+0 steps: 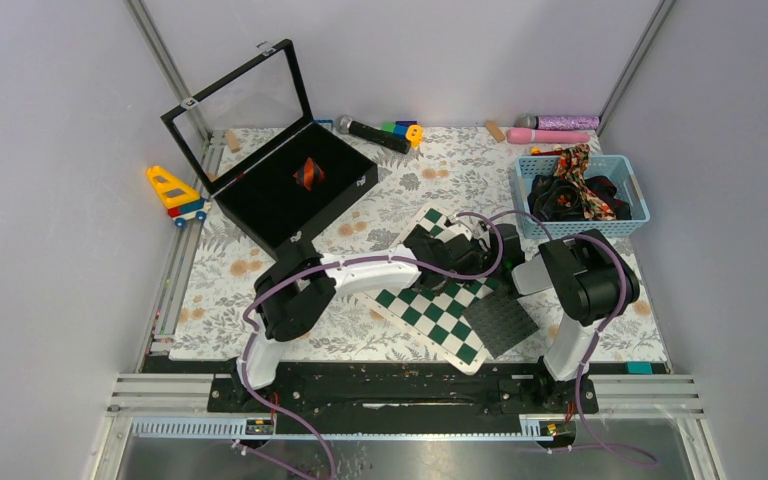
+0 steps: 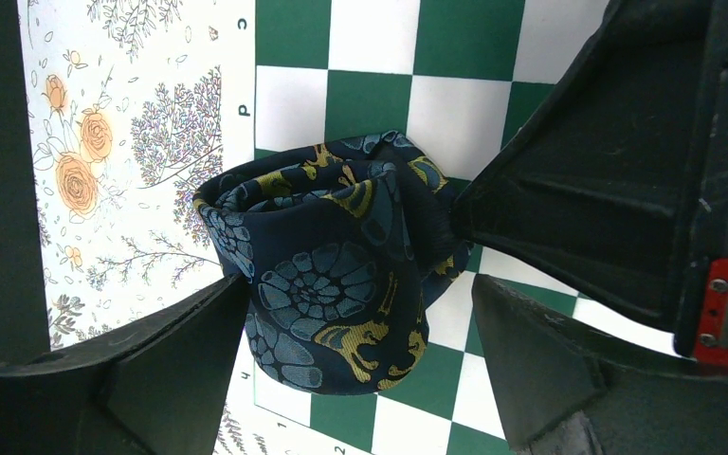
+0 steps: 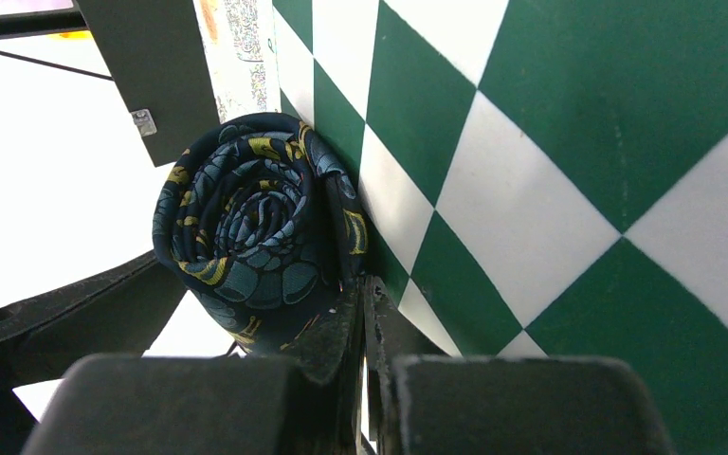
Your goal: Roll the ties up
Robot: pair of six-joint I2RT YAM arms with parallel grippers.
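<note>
A dark navy tie (image 2: pixel 318 284) with blue-grey and yellow patterns is coiled into a roll on the green-and-white checkered board (image 2: pixel 370 104). Its spiral end (image 3: pixel 261 213) faces the right wrist camera. My left gripper is open around the roll; its left finger touches the cloth, while the right finger stands slightly apart. Against the tie's outer flap rests the tip of my right gripper, shut. Whether cloth is caught between those fingertips is unclear. In the top view both grippers (image 1: pixel 480 262) meet over the board and hide the roll.
An open black case (image 1: pixel 290 195) at the left holds a rolled orange-striped tie (image 1: pixel 309 174). More ties lie in a blue basket (image 1: pixel 525 228) at the right. A dark square pad (image 1: pixel 501 322) overlaps the board's front edge. Microphones (image 1: pixel 375 134) lie at the back.
</note>
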